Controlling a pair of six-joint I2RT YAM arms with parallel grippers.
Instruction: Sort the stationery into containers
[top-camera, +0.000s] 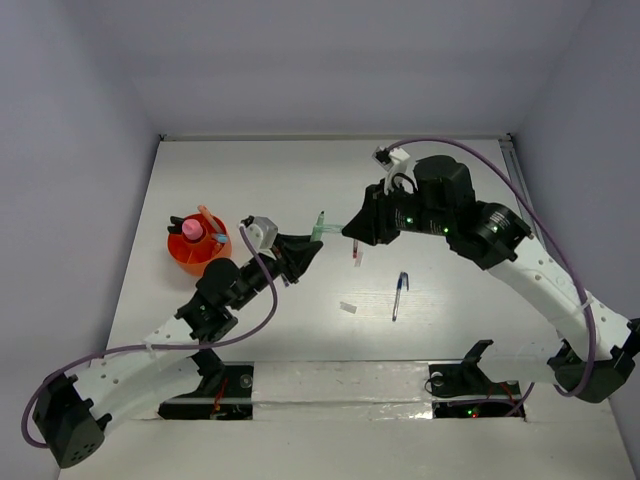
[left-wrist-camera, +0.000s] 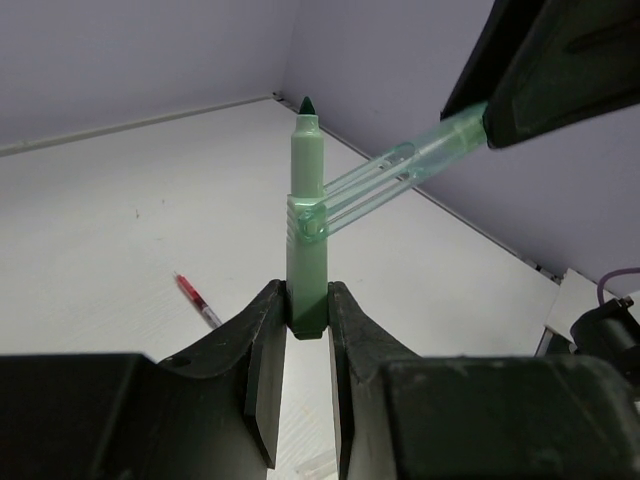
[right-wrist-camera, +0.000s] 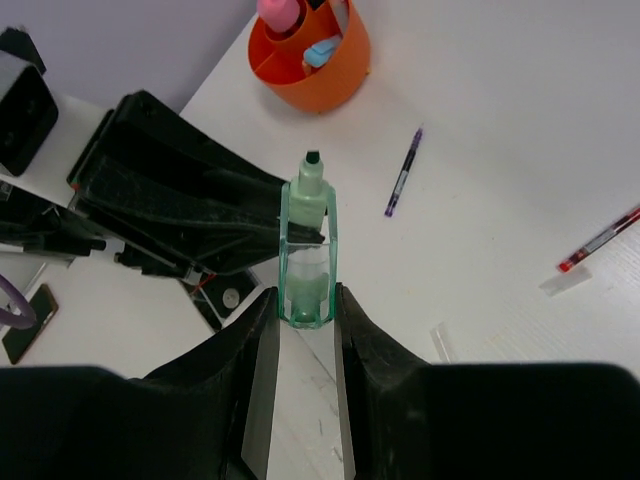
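Between the arms a green marker (left-wrist-camera: 306, 265) stands upright, with my left gripper shut on its lower end. My right gripper is shut on a clear green cap piece (left-wrist-camera: 390, 175), which reaches across to the marker and meets it in the left wrist view. An orange container (top-camera: 192, 257) with several items sits at the left. A red pen (right-wrist-camera: 600, 240), a dark pen (right-wrist-camera: 404, 172) and a blue pen (top-camera: 398, 297) lie on the table.
Small clear strips (top-camera: 348, 308) lie near the middle of the white table (top-camera: 450, 310). The back of the table is mostly bare; walls stand at back and sides.
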